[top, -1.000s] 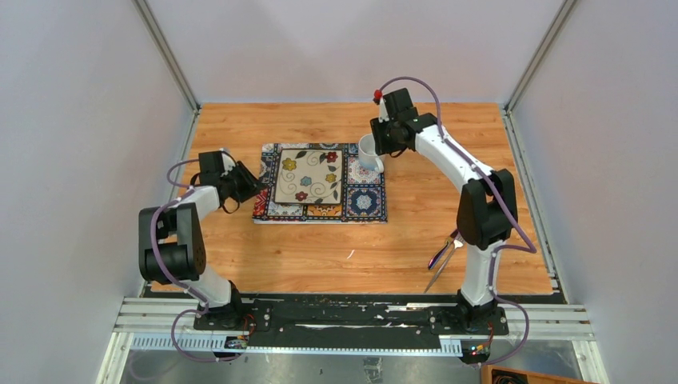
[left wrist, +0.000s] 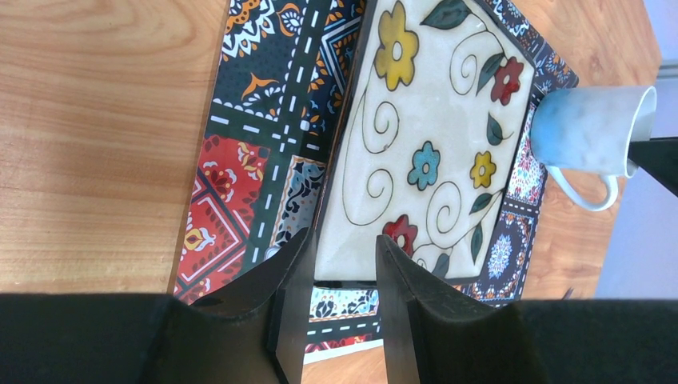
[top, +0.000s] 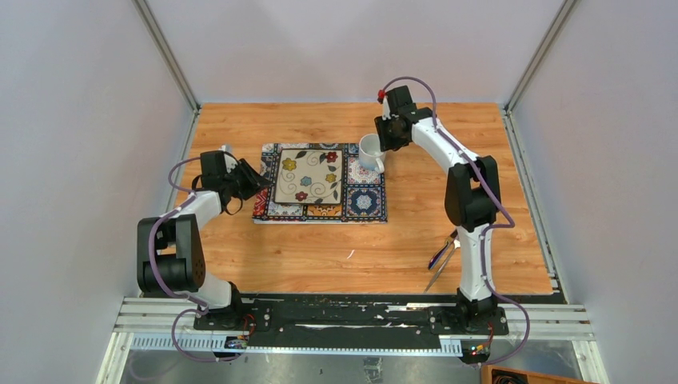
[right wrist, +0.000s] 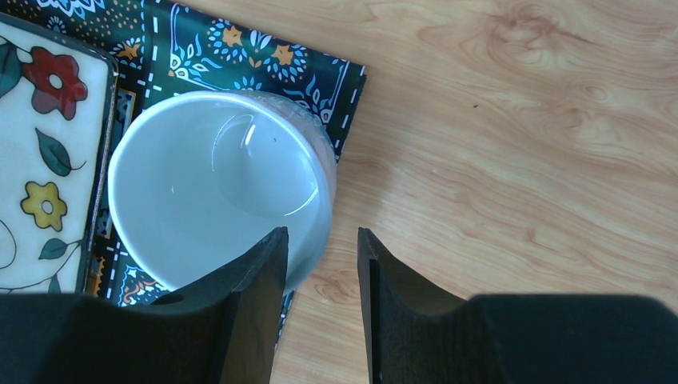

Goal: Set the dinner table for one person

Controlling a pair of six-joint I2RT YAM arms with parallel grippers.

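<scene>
A patterned placemat lies mid-table, bearing a square cream plate with painted flowers. The white mug stands upright at the mat's right back edge, its handle toward the front. My right gripper is open; in the right wrist view one finger overlaps the near rim of the mug while the other is outside it. Whether it touches is unclear. My left gripper stands part open at the plate's left side, with no object clearly held. A knife and other cutlery lie at the front right.
My right forearm extends over the right side, close to the cutlery. A small white scrap lies in front of the mat. Bare wood is free behind and in front of the mat.
The right arm has shifted slightly, its elbow swinging left and its gripper easing right beside the mug. The left arm has barely moved. Mug, plate and cutlery stay put.
</scene>
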